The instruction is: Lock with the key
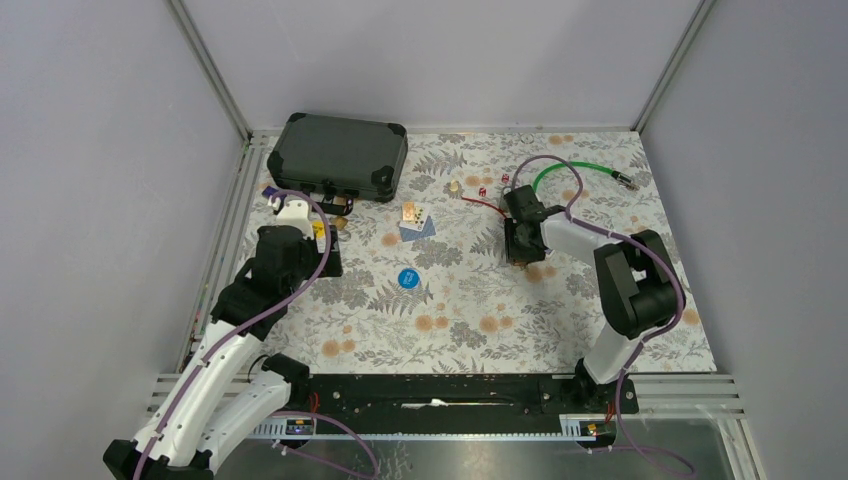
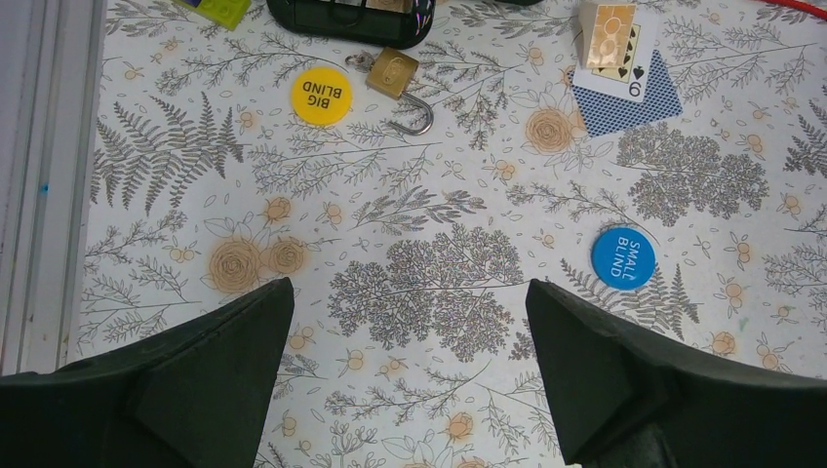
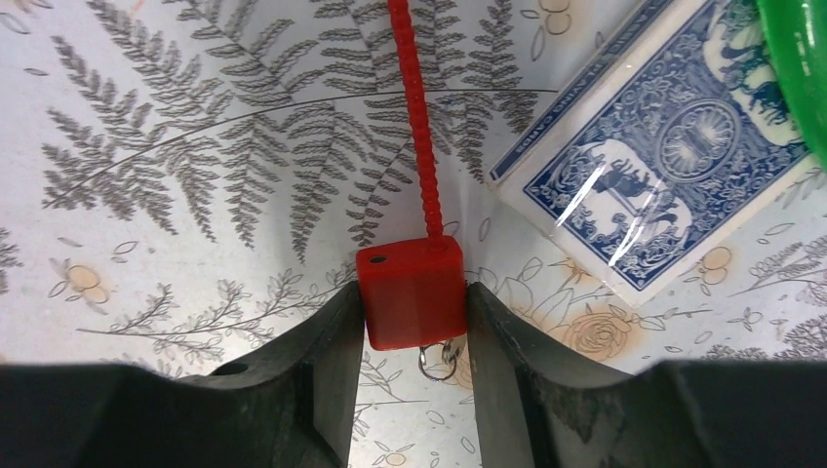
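My right gripper is shut on a red block [image 3: 413, 302], one finger against each side. A beaded red cable [image 3: 419, 127] runs up from the block. Below the block's lower edge shows a small metal ring [image 3: 438, 363]; what it belongs to is mostly hidden. Over in the left wrist view lies a brass padlock [image 2: 392, 73], its curved shackle [image 2: 417, 119] swung open. My left gripper is open above bare patterned cloth, with the padlock well beyond its fingers.
A dark case [image 1: 340, 155] stands at the back left. Beside the red block lie a blue card deck [image 3: 644, 156] and a green hose [image 3: 800, 68]. Yellow [image 2: 321, 96] and blue discs [image 2: 623, 258] rest on the cloth. The front middle is clear.
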